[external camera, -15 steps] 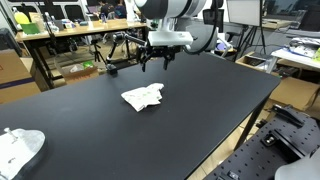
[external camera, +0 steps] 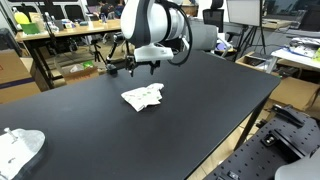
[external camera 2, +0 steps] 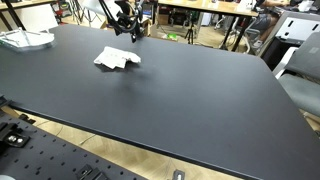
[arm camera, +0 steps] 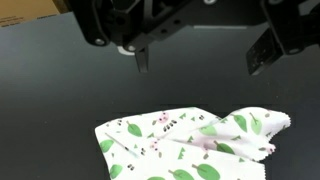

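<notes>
A white cloth printed with green leaves and small pink figures [arm camera: 190,148] lies crumpled on the dark tabletop; exterior view 1 shows the same cloth [external camera: 143,96] near the table's middle. Just beyond it and above the table hangs my gripper [external camera: 144,70], apart from the cloth. Its fingers [arm camera: 265,52] stand wide in the wrist view, with only bare table between them. In exterior view 2 the gripper [external camera 2: 127,37] is small, behind the cloth [external camera 2: 117,58].
A white plate-like object [external camera: 18,150] sits at the table's near left in exterior view 1. The dark table [external camera: 200,115] is clear to the right of the cloth. Shelves and boxes [external camera: 14,70] stand beyond the table.
Over the last second my gripper has come lower and slightly left in exterior view 1, closer to the cloth. The cloth has not moved.
</notes>
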